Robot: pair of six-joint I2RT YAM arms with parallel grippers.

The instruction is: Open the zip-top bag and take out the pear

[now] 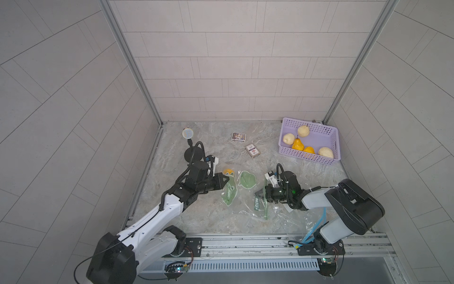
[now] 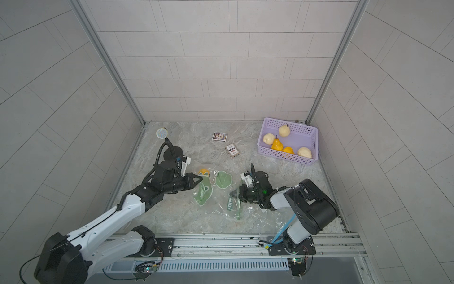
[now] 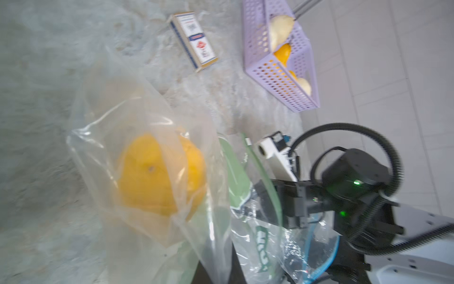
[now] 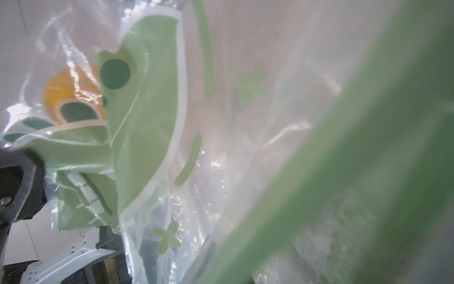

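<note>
The clear zip top bag with green prints has its left end raised. My left gripper is shut on the bag's plastic film, which runs between its fingers at the bottom of the left wrist view. Inside that raised end, behind the film, is the orange-yellow pear; only a little of it shows from above. At the bag's right end, by the green zip strip, my right gripper stands part open, its tips at the bag's mouth. Film and the blurred strip cover most of the right wrist view, hiding its fingers.
A purple basket holding several pears stands at the back right. Two card boxes lie toward the back middle. A small round-headed stand is behind my left arm. Bare table lies between bag and basket.
</note>
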